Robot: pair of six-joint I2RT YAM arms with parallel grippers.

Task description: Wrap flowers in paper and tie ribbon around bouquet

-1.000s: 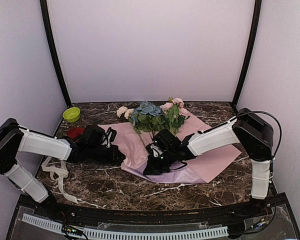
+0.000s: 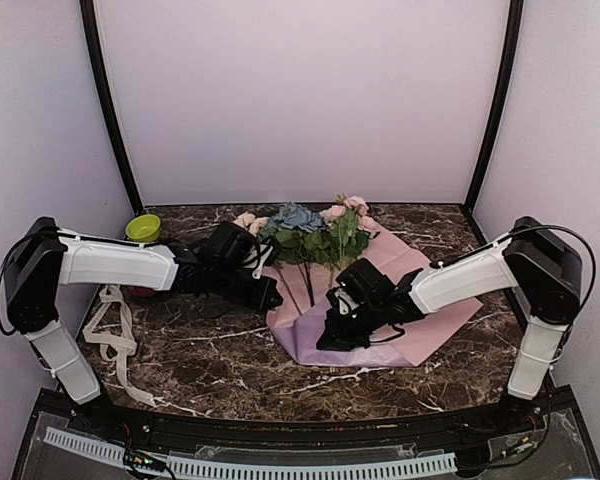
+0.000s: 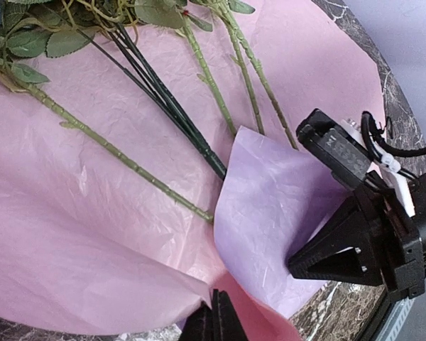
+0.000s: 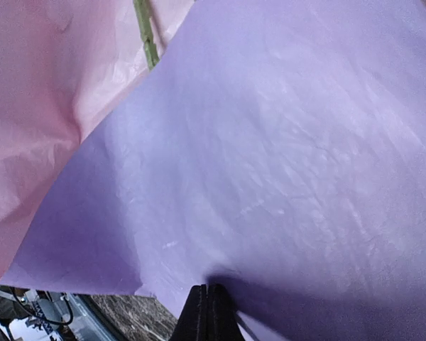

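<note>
The bouquet of blue and pink fake flowers (image 2: 295,217) lies on the wrapping paper (image 2: 425,333), heads toward the back. Its green stems (image 3: 174,114) point toward the front; a purple fold (image 3: 263,220) covers some stem ends. At the paper's left side, my left gripper is shut on the lifted edge of the pink sheet, which curves up to its fingertips. My right gripper (image 2: 325,344) is shut, its tips against or just over the purple side in the right wrist view; whether any paper is pinched there does not show.
A white ribbon (image 2: 118,340) lies loose at the left, and a green bowl (image 2: 143,228) stands behind it. The dark marbled table (image 2: 210,370) is bare at the front left.
My left gripper has travelled right and a little backward, bringing the sheet's left edge over toward the stems. My right gripper has shifted right along the purple paper.
</note>
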